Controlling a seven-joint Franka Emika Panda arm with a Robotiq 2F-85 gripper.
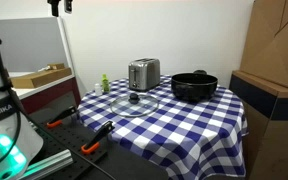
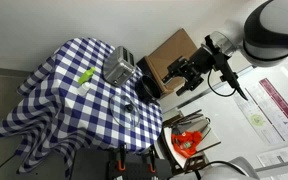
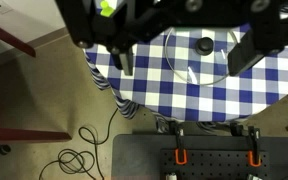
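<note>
A silver toaster [image 1: 144, 74] stands toward the back of the table, with a black pot [image 1: 195, 87] to its right. Nearer the front lies a round glass lid [image 1: 134, 106] with a dark knob. A small green bottle [image 1: 105, 84] is at the left, also seen as a green item [image 2: 86, 76] in the second exterior view. High above the table hangs my gripper. Its dark fingers [image 3: 125, 62] are spread wide in the wrist view with nothing held between them; the lid [image 3: 192, 76] shows far below through the gap.
Blue-and-white checked cloth [image 1: 174, 135] covers the table. A small white bottle stands beside the green bottle. Large cardboard boxes [image 1: 271, 110] rise at the right. A black mounting plate with orange-handled clamps [image 3: 181, 157] lies along the near edge. Cloth in front of the lid is bare.
</note>
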